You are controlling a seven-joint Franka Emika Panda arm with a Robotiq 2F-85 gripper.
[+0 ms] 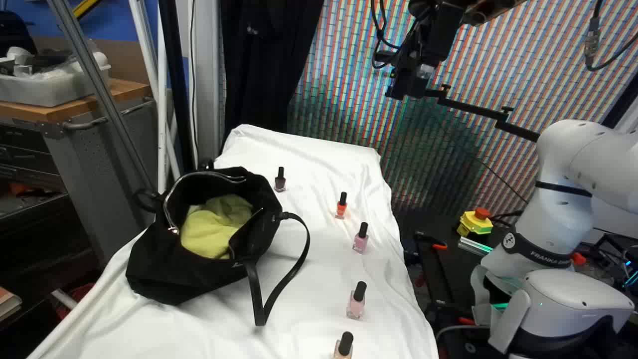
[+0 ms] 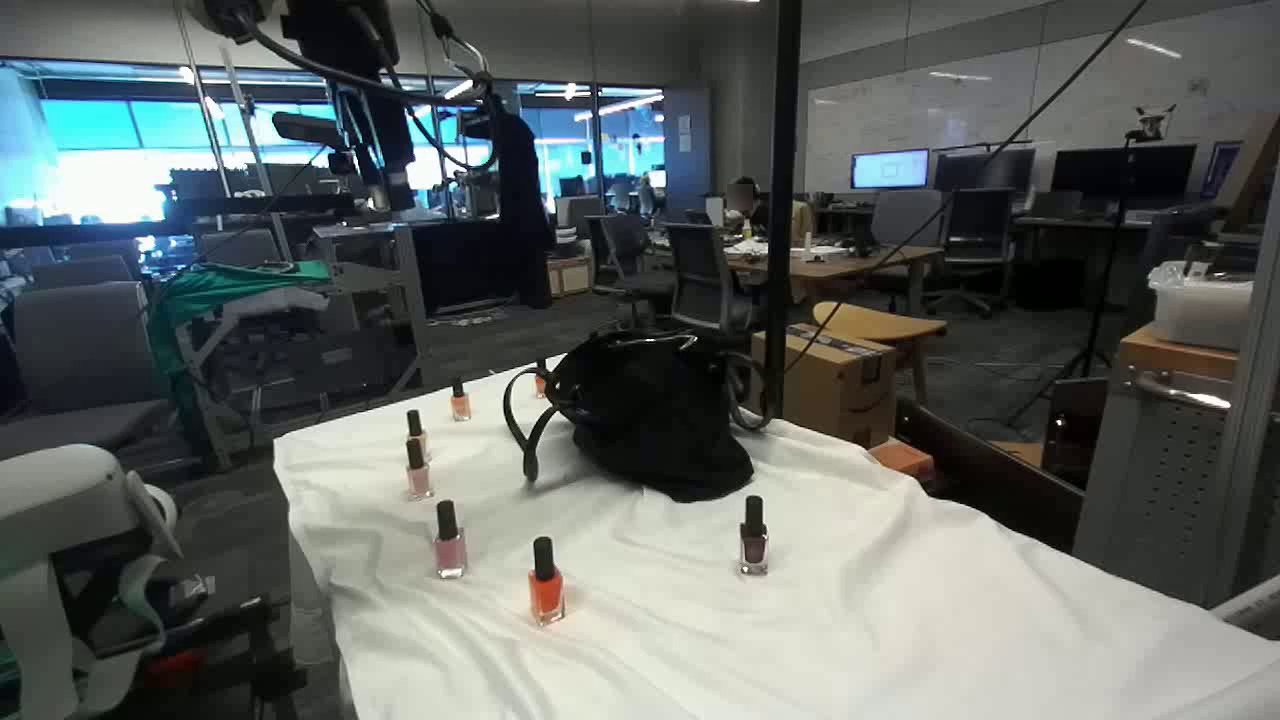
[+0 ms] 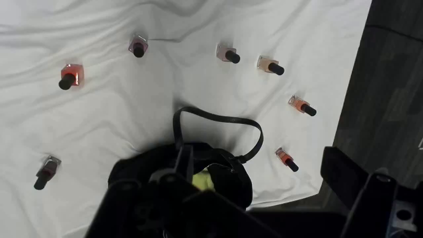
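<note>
A black handbag (image 1: 191, 275) sits on the white-covered table, its mouth open on a yellow-green cloth (image 1: 218, 224). Several nail polish bottles stand upright around it: a dark one (image 2: 753, 546), an orange-red one (image 2: 546, 594), a mauve-pink one (image 2: 450, 552), a pale pink one (image 1: 356, 305), a beige one (image 3: 266, 64), a light orange one (image 3: 297, 103) and a coral one (image 3: 283, 155). High over the table, my gripper is open, its fingers spread wide with nothing held between them. In the wrist view the gripper's body covers part of the bag.
A loose bag strap (image 3: 222, 117) arches over the cloth toward the bottles. Bare white tablecloth (image 2: 912, 624) lies beyond the dark bottle. A metal post (image 1: 107, 89) and a tool cabinet (image 1: 113, 149) stand beside the table on the bag's side.
</note>
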